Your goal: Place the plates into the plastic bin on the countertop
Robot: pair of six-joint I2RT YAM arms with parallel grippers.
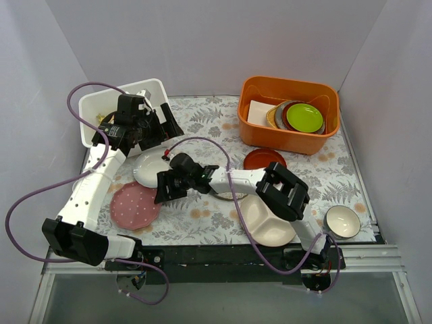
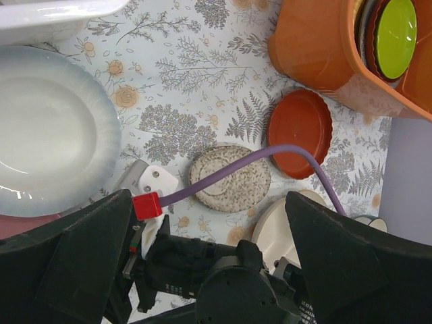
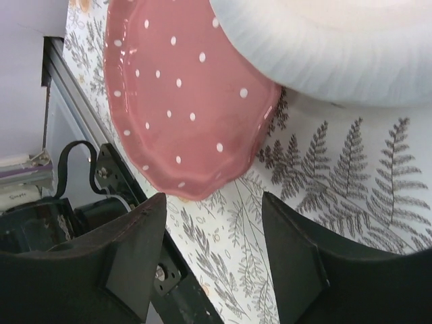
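A pink plate with white dots (image 1: 134, 206) lies at the front left of the counter. My right gripper hovers at its right edge, fingers parted and nothing between them. Behind it is a white plate (image 1: 146, 167), which overlaps the pink plate's rim in the right wrist view. My left gripper (image 1: 170, 129), open and empty, hangs above the white plate's far side. The orange bin (image 1: 287, 140) at the back right holds several plates, a green plate (image 1: 305, 117) on top. A brown-red plate (image 1: 264, 158) lies in front of it. A speckled plate (image 2: 230, 178) shows in the left wrist view.
A white bin (image 1: 86, 108) stands at the back left, partly behind my left arm. A cream divided plate (image 1: 267, 221) lies under my right arm, and a cream bowl (image 1: 342, 221) sits at the right. Patterned counter is bare between the two bins.
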